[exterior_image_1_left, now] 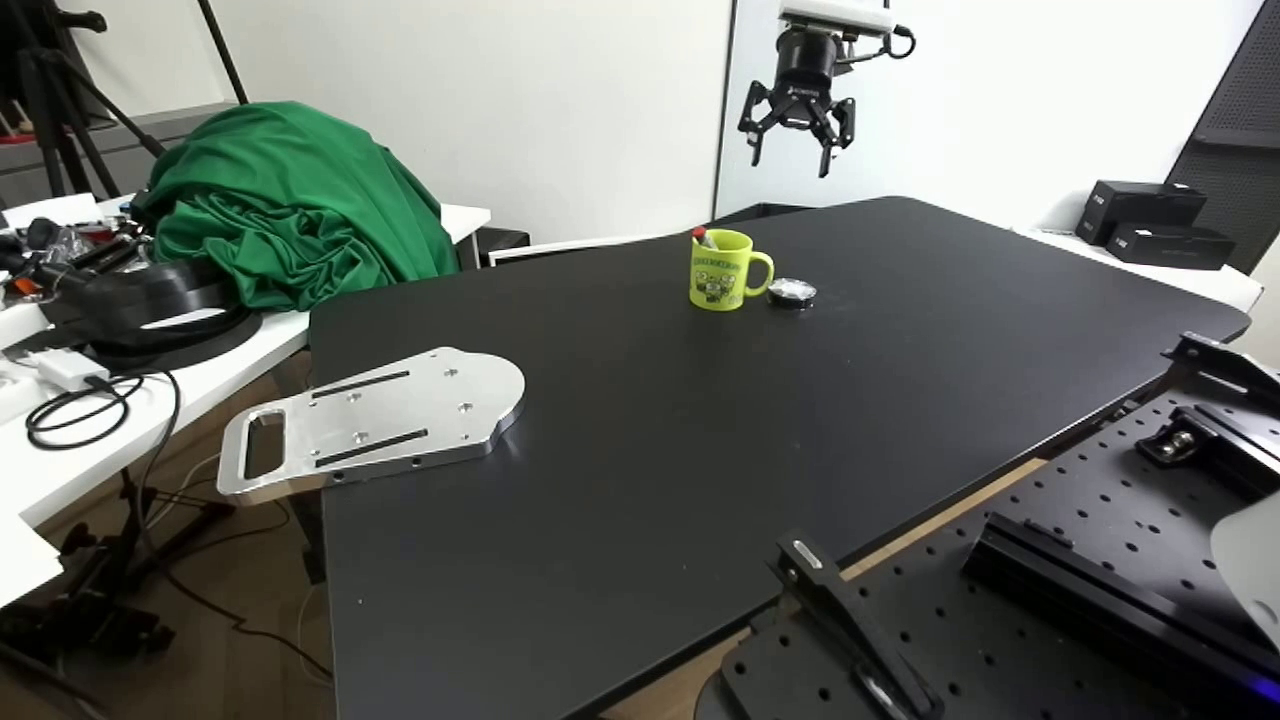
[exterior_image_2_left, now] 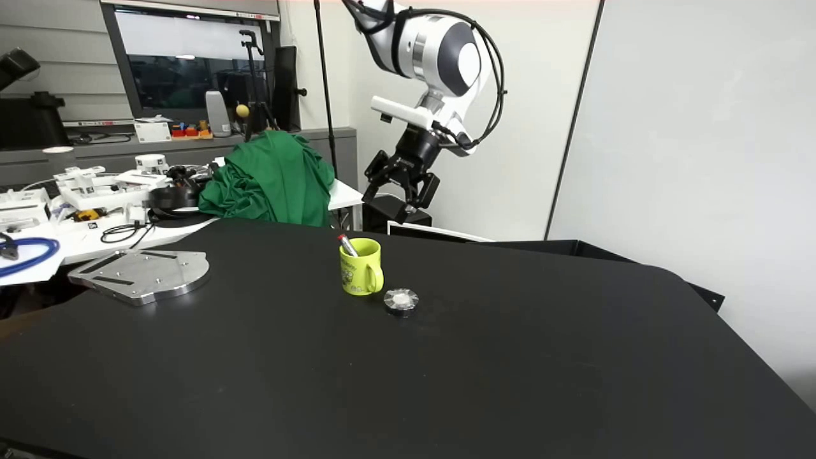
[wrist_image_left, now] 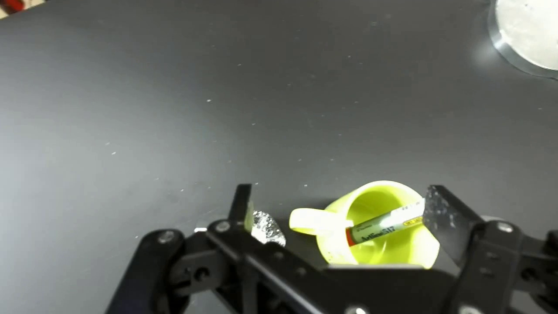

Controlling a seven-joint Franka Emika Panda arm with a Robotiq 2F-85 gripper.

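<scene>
A yellow-green mug (exterior_image_1_left: pixel 716 282) stands upright on the black table, its handle pointing right in exterior view 1. Inside it leans a marker (wrist_image_left: pixel 387 223) with a red end. Close to the handle lies a small round black item with a shiny, foil-like top (exterior_image_2_left: pixel 401 299). My gripper (exterior_image_1_left: pixel 791 160) hangs well above the table, behind the mug, with its fingers spread and nothing between them. In the wrist view, the gripper has its fingers (wrist_image_left: pixel 241 201) apart; the mug shows below and beyond them, and part of the foil-topped item is hidden.
A silver metal plate (exterior_image_1_left: pixel 402 408) with a handle slot overhangs the table's left edge. Green cloth (exterior_image_1_left: pixel 300 204) is heaped on the white side table. Perforated black panels (exterior_image_1_left: pixel 1032 600) border the front right. Most of the black tabletop (exterior_image_1_left: pixel 672 504) is bare.
</scene>
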